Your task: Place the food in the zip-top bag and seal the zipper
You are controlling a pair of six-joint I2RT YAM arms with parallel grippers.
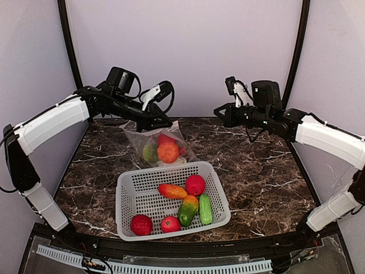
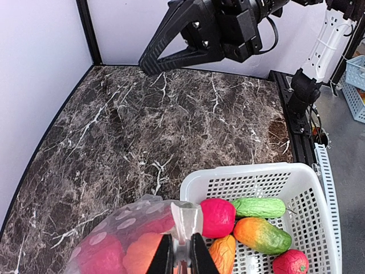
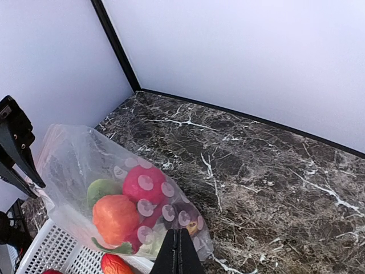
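Note:
The clear zip top bag point(image 1: 135, 137) hangs behind the basket, its upper edge pinched by my left gripper point(image 1: 170, 123). In the left wrist view a pale bag corner point(image 2: 187, 220) stands up between the shut fingers. Inside the bag are an orange pumpkin-like piece point(image 3: 116, 220), a red one point(image 3: 142, 184) and a green one point(image 3: 104, 190); dotted film partly blurs the rest. To the right of the bag and apart from it, my right gripper point(image 1: 218, 112) is shut with nothing between its fingertips. How far the zipper is closed cannot be made out.
A white perforated basket point(image 1: 120, 197) stands in front of the bag. It holds an orange-red papaya-like piece point(image 1: 171, 191), a green cucumber point(image 1: 205, 210) and several other foods. Bare dark marble tabletop point(image 1: 262, 177) lies to the right.

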